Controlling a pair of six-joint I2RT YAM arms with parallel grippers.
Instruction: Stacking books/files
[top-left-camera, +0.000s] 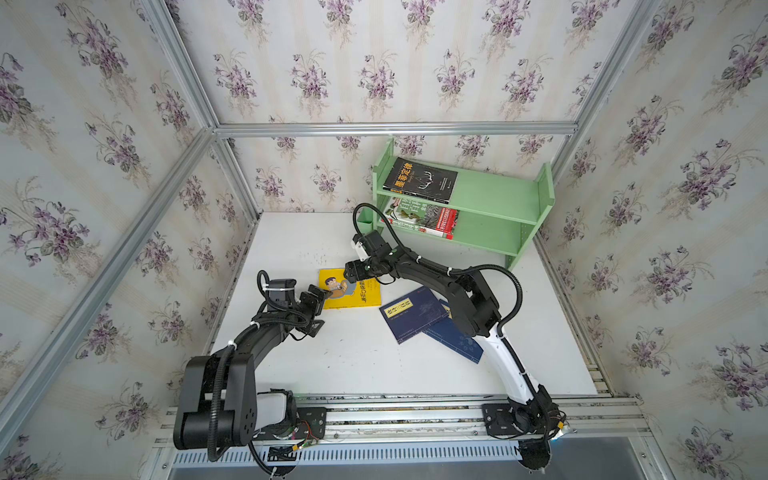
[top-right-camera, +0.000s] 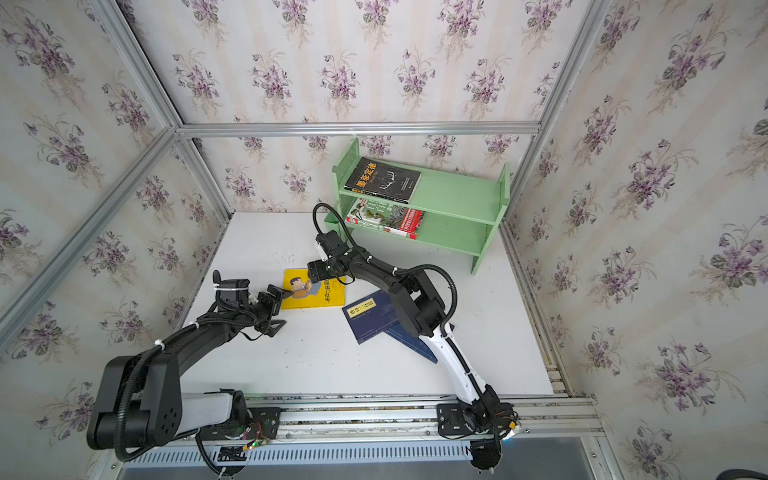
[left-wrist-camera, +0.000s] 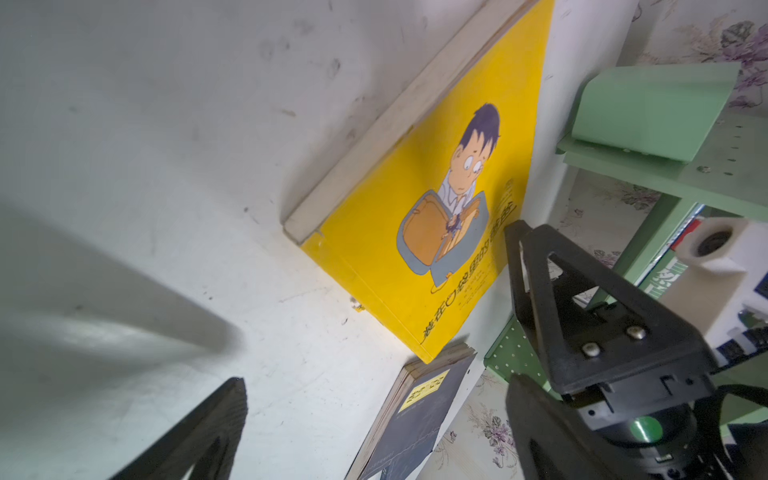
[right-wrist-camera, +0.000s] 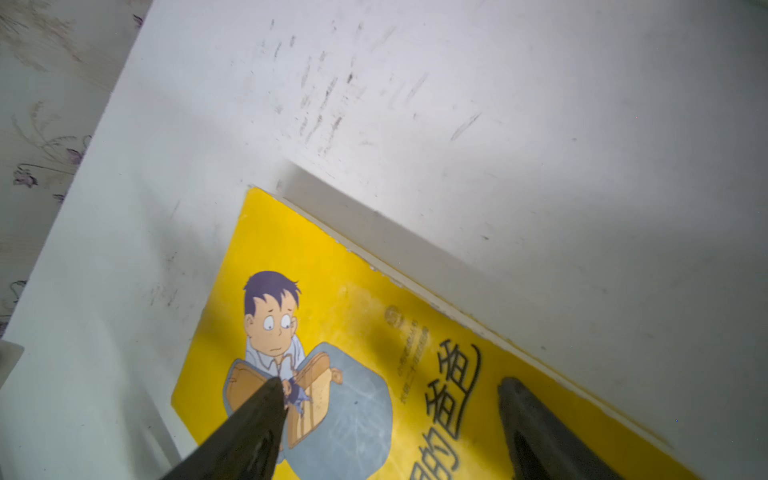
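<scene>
The yellow book (top-left-camera: 340, 296) with a cartoon boy lies flat on the white table, between my two grippers. My left gripper (top-left-camera: 316, 312) is open at the book's left side, nothing between its fingers. My right gripper (top-left-camera: 354, 268) hangs open over the book's back right part, empty. Two dark blue books, the upper one (top-left-camera: 412, 312) overlapping the lower (top-left-camera: 456, 344), lie to the right, partly hidden by the right arm.
A green two-tier shelf (top-left-camera: 496, 192) stands at the back right, with a black book (top-left-camera: 420, 180) on top and books (top-left-camera: 420, 220) below. The table is clear at the back left and front.
</scene>
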